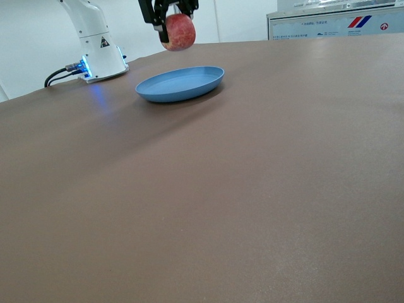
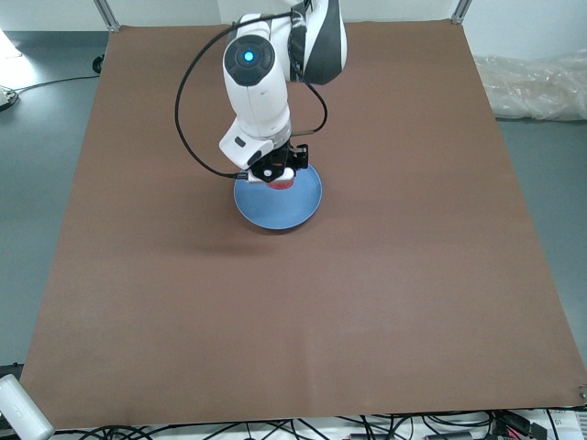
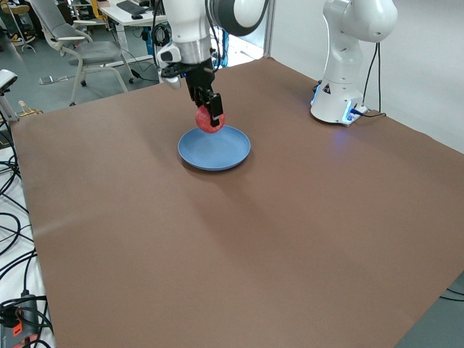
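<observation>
A red apple (image 1: 180,35) is held in my gripper (image 3: 207,109), above a blue plate (image 3: 214,151). In the top view the black fingers grip the apple, which hangs clear of the plate (image 1: 180,84), slightly toward its back. In the left view the apple is mostly hidden under the white arm, over the plate (image 2: 278,206). The plate is empty and rests on the brown table (image 2: 303,321).
The white robot base (image 3: 335,101) with cables stands at the table's far side. The brown surface around the plate is clear. Cables and equipment line one outer edge of the table.
</observation>
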